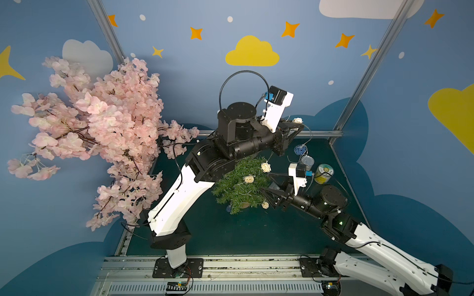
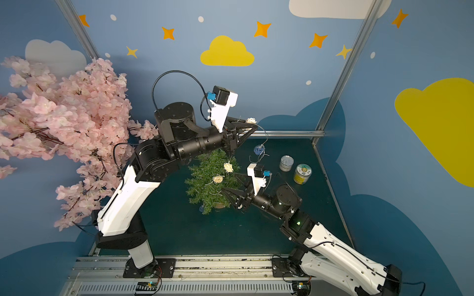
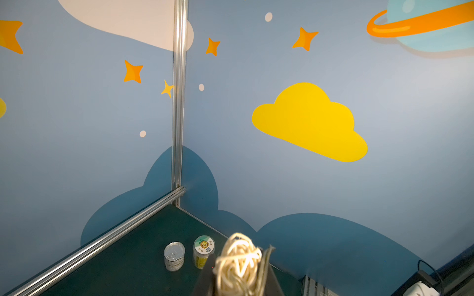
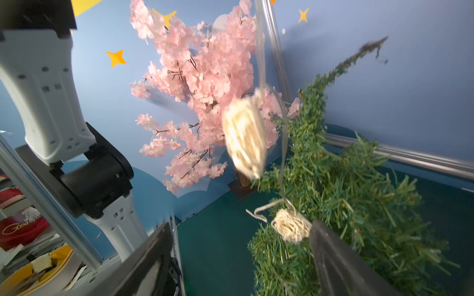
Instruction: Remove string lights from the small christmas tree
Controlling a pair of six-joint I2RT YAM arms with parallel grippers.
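My left gripper (image 1: 291,127) is raised above and behind the small tree, shut on a white rattan ball (image 3: 239,264) of the string lights; a blue ball (image 2: 259,149) dangles from the wire. Another white ball (image 4: 244,135) hangs near the top of the green tree (image 1: 232,192), and one more (image 4: 291,225) rests on its branches. My right gripper stands open at the tree's right side, facing those balls, with nothing gripped between its fingers. The tree's back is partly hidden by my left arm in the top left view.
Two cans (image 2: 286,162) (image 2: 302,175) stand at the back right of the green floor. Pink blossom branches (image 1: 123,108) fill the left side. The front of the floor is mostly clear.
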